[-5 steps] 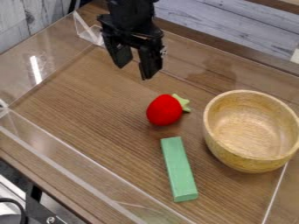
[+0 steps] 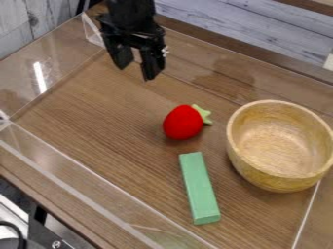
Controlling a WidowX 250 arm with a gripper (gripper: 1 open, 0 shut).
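Observation:
The black gripper (image 2: 134,64) hangs over the upper middle of the wooden table, open, with no object visible between its fingers. Below it to the right lies a red strawberry-like object (image 2: 184,122) with a green top. A green bar (image 2: 198,186) lies lengthwise at the lower middle. A wide light-wooden bowl (image 2: 274,160) stands at the right.
The table's left half (image 2: 92,136) is bare, as is the upper right behind the bowl. A pale edge runs along the upper left, and some dark cable shows at the lower left corner.
The gripper has moved left and slightly up in the view, farther from the strawberry. The objects on the table have not moved.

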